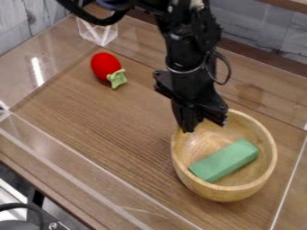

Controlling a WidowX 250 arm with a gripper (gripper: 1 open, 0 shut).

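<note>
My gripper [188,122] hangs over the back left rim of a light wooden bowl [252,186], pointing down, its fingertips small and dark; it looks shut, with nothing seen between them. A green rectangular block [223,161] lies inside the bowl.
A red strawberry-like object [104,66] with a green top lies on the wooden table [96,144] at the upper left. A clear container [99,27] stands at the back left. The middle and left of the table are clear.
</note>
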